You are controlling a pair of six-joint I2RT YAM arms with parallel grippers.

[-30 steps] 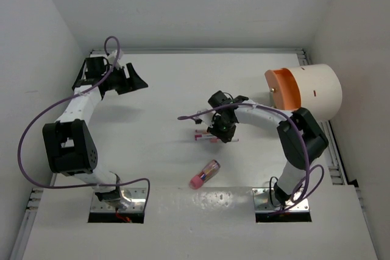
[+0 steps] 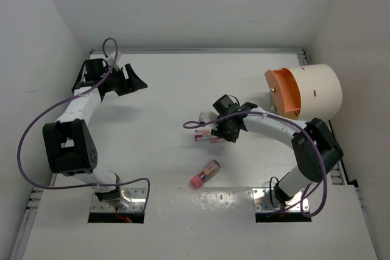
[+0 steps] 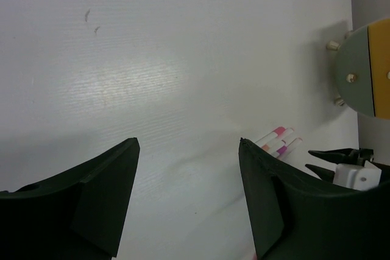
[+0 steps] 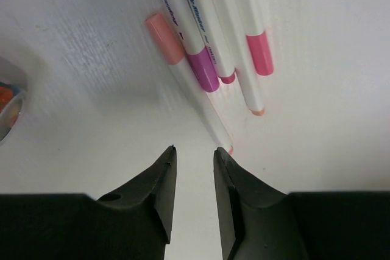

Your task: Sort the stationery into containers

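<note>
Several white markers with pink, orange and purple ends (image 2: 205, 137) lie side by side mid-table, under my right gripper (image 2: 225, 127). In the right wrist view they include a purple-ended marker (image 4: 203, 68) and a lone pink-ended marker (image 4: 198, 98); the right gripper is part open below them, with nothing visible between its fingers. My left gripper (image 2: 134, 82) hangs open over the left of the table, nothing between its fingers. A clear cylinder with a pink end (image 2: 205, 173) lies near the front edge.
A rounded cream organizer with an orange front (image 2: 314, 92) stands at the right side of the table. The back and left-middle of the table (image 2: 164, 89) are clear.
My right arm has shifted slightly right. The left arm is nearly unchanged.
</note>
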